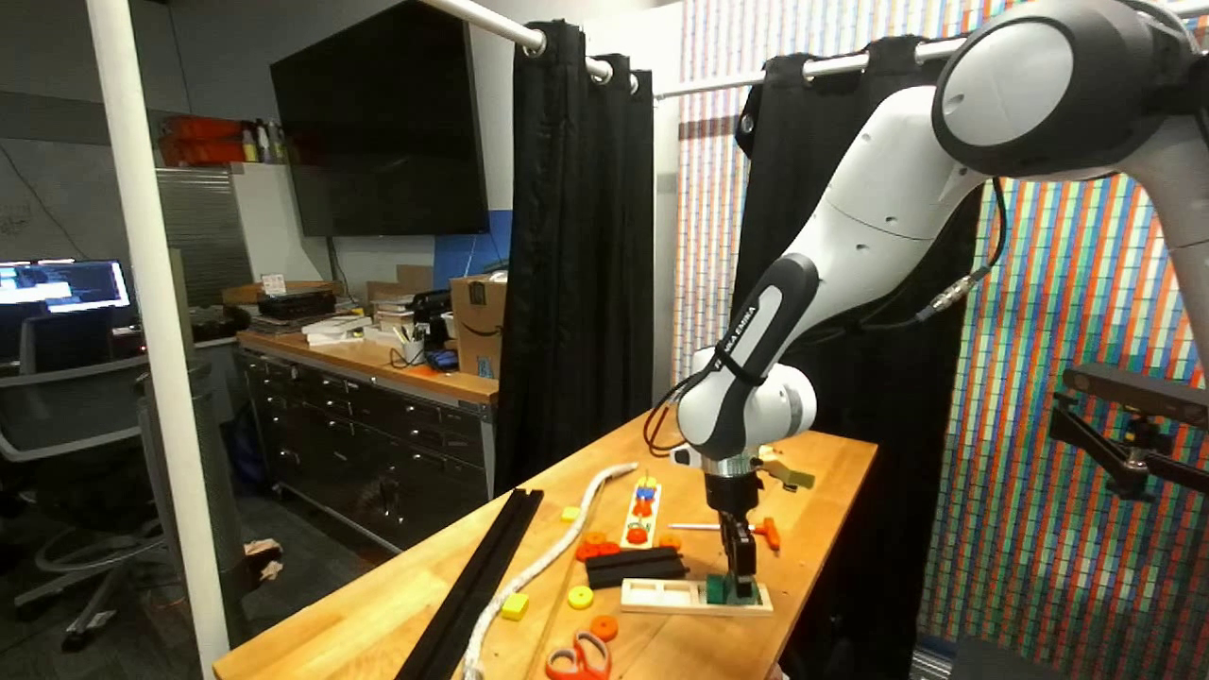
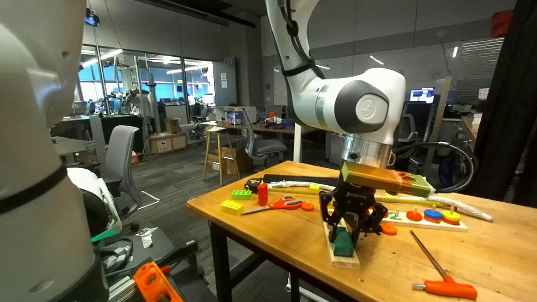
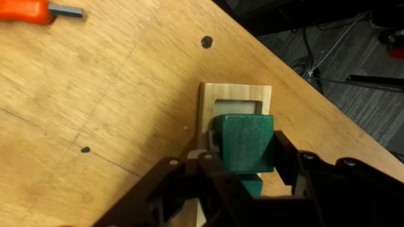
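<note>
A green block (image 3: 248, 143) is pinched between the two black fingers of my gripper (image 2: 344, 237). It sits at or just over one end of the pale wooden tray (image 3: 235, 90), and whether it touches the tray's floor cannot be told. Part of a recess in that end shows past the block in the wrist view. A second green block (image 3: 252, 185) lies in the tray right behind, mostly covered by the gripper. From the side, the same second block (image 1: 716, 588) is to the left of the fingers, with empty compartments farther left.
An orange-handled hex driver (image 2: 448, 288) lies near the tray. Around it are red scissors (image 2: 284, 202), a black bar (image 1: 635, 567), a peg board (image 2: 455, 225), loose discs and small bricks. The table edge runs close beside the tray's gripped end.
</note>
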